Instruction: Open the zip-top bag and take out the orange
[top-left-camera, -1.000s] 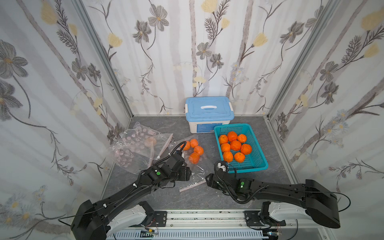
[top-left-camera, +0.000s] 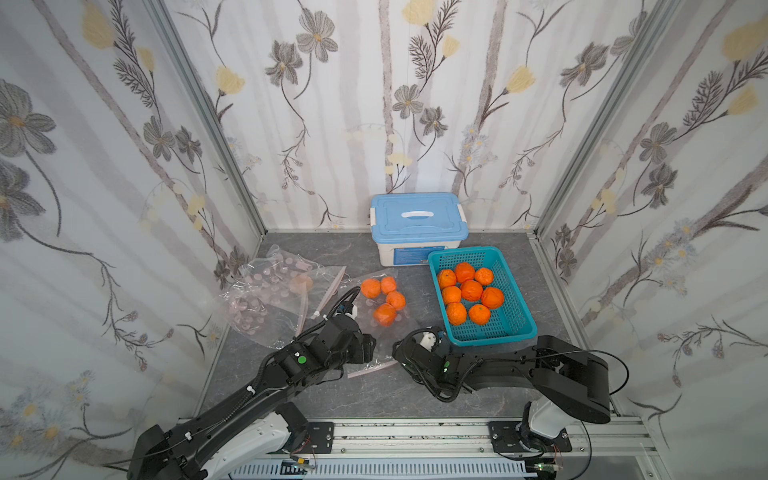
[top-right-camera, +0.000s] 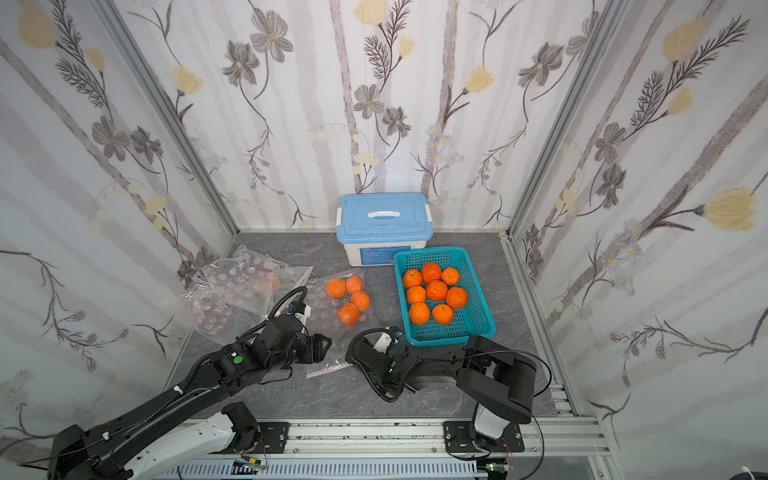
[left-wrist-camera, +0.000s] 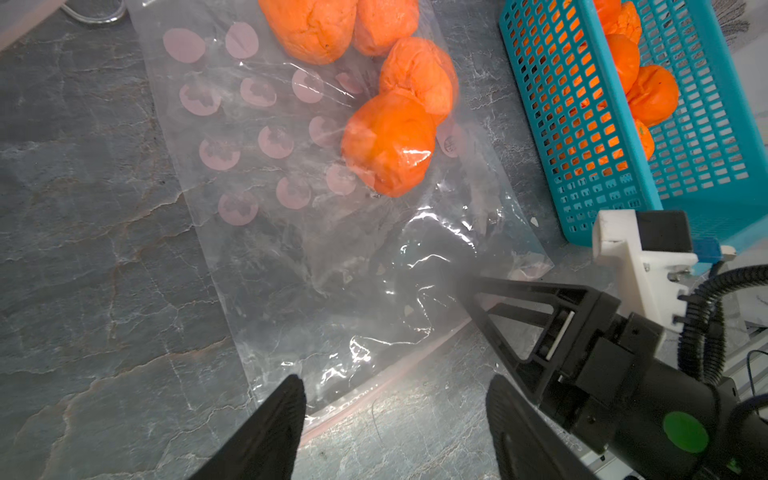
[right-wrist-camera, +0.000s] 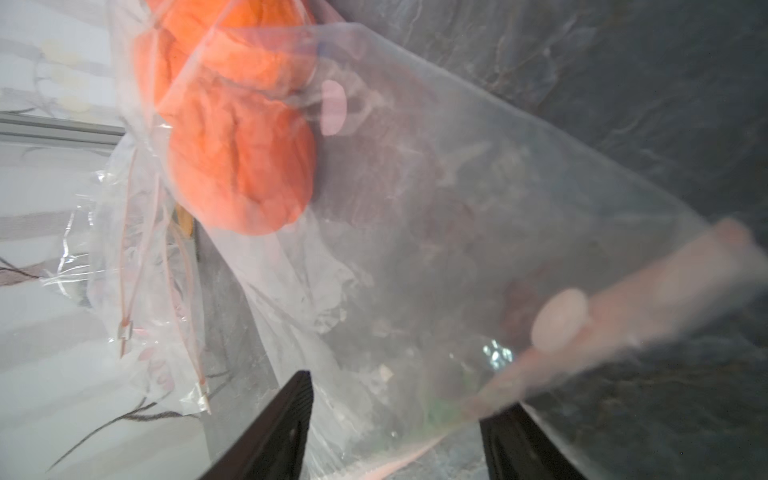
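A clear zip top bag (left-wrist-camera: 304, 232) lies flat on the grey table, its pinkish zip edge (left-wrist-camera: 384, 388) toward the front. Several oranges (left-wrist-camera: 392, 144) are inside, at the far end. My left gripper is open above the zip edge, with nothing held. From the right, my right gripper (top-left-camera: 397, 352) reaches over the bag's right front corner; one of its dark fingers (left-wrist-camera: 504, 300) is under the film there. In the right wrist view the zip edge (right-wrist-camera: 608, 320) runs blurred past the open right gripper.
A teal basket (top-left-camera: 524, 316) with several oranges stands at right, close to the right gripper. A blue-lidded box (top-left-camera: 418, 220) is behind. More clear bags (top-left-camera: 264, 296) lie at left, near the left arm.
My right gripper has moved left, over the bag's corner, and the bag's front edge has shifted slightly left. The left gripper moved a little left.
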